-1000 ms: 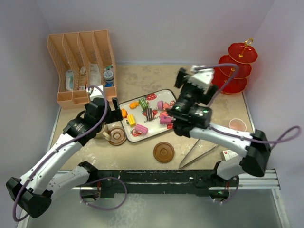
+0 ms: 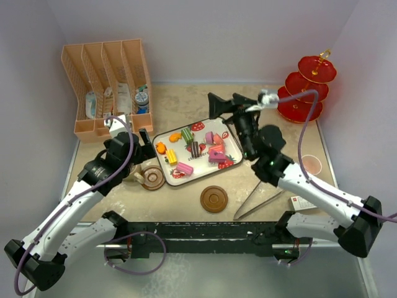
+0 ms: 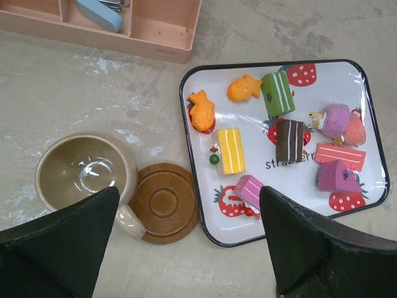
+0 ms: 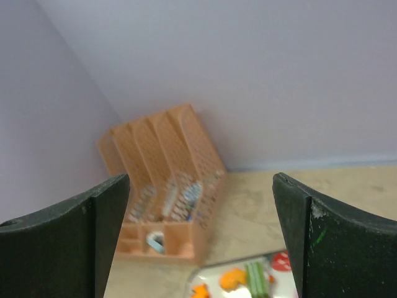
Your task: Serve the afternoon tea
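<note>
A strawberry-print tray [image 2: 203, 170] holds several small toy cakes and orange fish-shaped treats, including a yellow striped cake [image 3: 231, 151] and a green one [image 3: 278, 94]. A tan mug [image 3: 74, 164] stands beside a brown coaster [image 3: 163, 202]. My left gripper is open above them, empty. My right gripper is open and empty, raised above the tray's right back, facing the back wall and organizer. A red three-tier stand [image 2: 301, 109] is at the back right. A pink cup [image 2: 311, 164] is at the right, partly hidden by the arm.
A peach organizer [image 2: 87, 77] stands at the back left. Another coaster [image 2: 214, 198] lies at the front centre. Tongs [image 2: 258, 207] and a white box [image 2: 302, 202] lie at the front right. The back middle of the table is clear.
My right arm has moved, and its gripper now sits further left. My left arm has shifted slightly left.
</note>
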